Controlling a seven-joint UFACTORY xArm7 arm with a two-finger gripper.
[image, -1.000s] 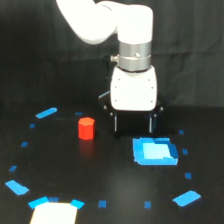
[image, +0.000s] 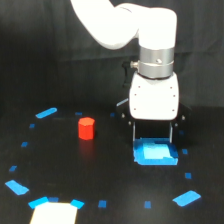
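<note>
My gripper (image: 153, 133) hangs at the right, with its thin dark fingers spread wide apart. It stands open, directly above or at the back edge of a blue square piece (image: 173, 160) with a paler patch (image: 157, 153) in its middle. Nothing shows between the fingers; whether their tips touch the blue piece, I cannot tell. To the left, a small red block (image: 86, 129) stands by itself on the black surface, well apart from the gripper.
Blue tape strips (image: 46, 113) and small blue marks lie around the black surface. At the front left edge is a pale cream object (image: 54, 213), cut off by the frame. Bare surface lies between the red block and the blue piece.
My gripper has moved right and lower, from left of the blue piece to over it. The red block and the blue piece have stayed put.
</note>
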